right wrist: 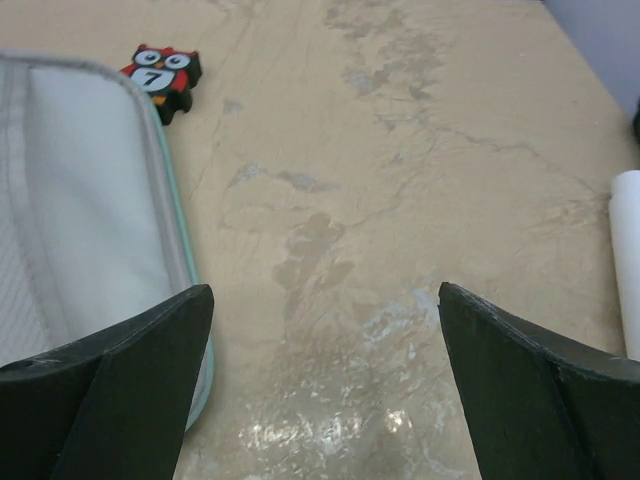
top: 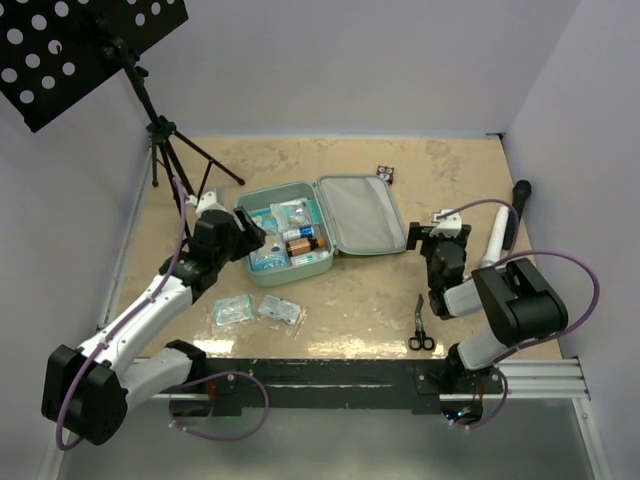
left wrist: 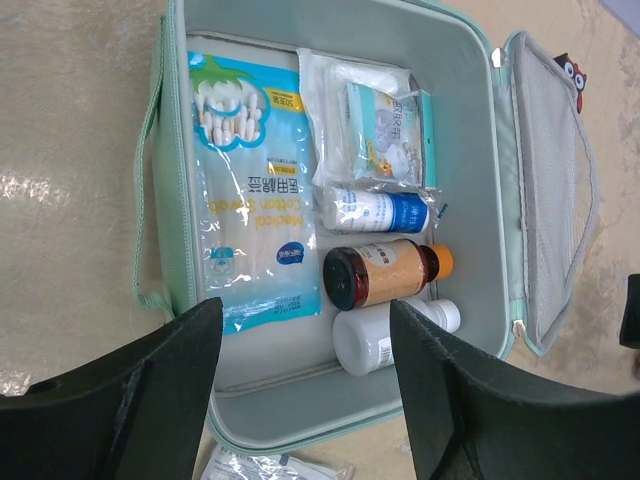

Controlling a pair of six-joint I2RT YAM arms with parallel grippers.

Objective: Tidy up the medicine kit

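The open mint case (top: 258,192) holds a cotton swab pack (left wrist: 255,190), packaged supplies (left wrist: 380,130), a white-blue tube (left wrist: 372,210), an amber bottle (left wrist: 378,273) and a white bottle (left wrist: 372,338). My left gripper (top: 250,225) hangs over the case's left part, its fingers apart and empty. My right gripper (top: 430,232) is open beside the right edge of the lid (top: 365,212), over bare table. Two small packets (top: 234,309) (top: 280,308) lie in front of the case, and black scissors (top: 420,330) at the front right.
A small red-black owl item (right wrist: 163,78) sits behind the lid. A white roll (top: 496,235) and black microphone-like object (top: 520,200) lie at the right. A black stand (top: 160,130) occupies the back left. Table space right of the lid is clear.
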